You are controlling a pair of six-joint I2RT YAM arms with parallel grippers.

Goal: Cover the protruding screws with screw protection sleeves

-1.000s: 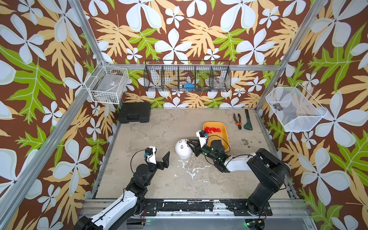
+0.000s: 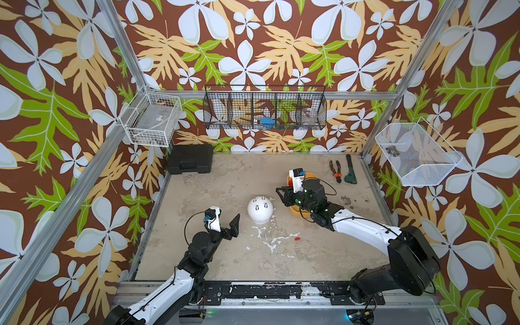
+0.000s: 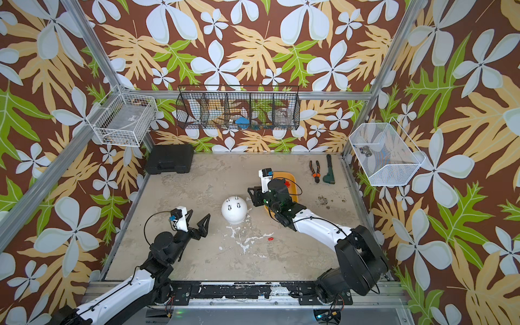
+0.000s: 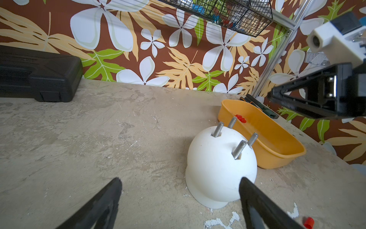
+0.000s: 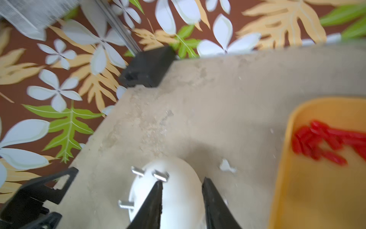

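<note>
A white ball-shaped part (image 2: 260,210) with several bare metal screws (image 4: 239,149) stands mid-table; no red shows on the screws seen in the left wrist view. Red sleeves (image 5: 320,139) lie in the orange tray (image 4: 263,129). One loose red sleeve (image 2: 297,239) rests on the table, toward the front right of the ball. My right gripper is raised to the right of the ball, over the tray's left side, its fingers apart with nothing between them. To the ball's left my left gripper stands open and empty.
A black case (image 2: 189,158) occupies the back left. Pliers (image 2: 335,171) and a green-handled tool (image 2: 350,169) lie at the back right. Wire baskets (image 2: 264,110) hang along the back wall. Between case and ball the table is clear.
My right gripper has left the ball, moving up and right to cover part of the tray. The loose red sleeve now shows on the table, unseen there earlier. The left arm is still.
</note>
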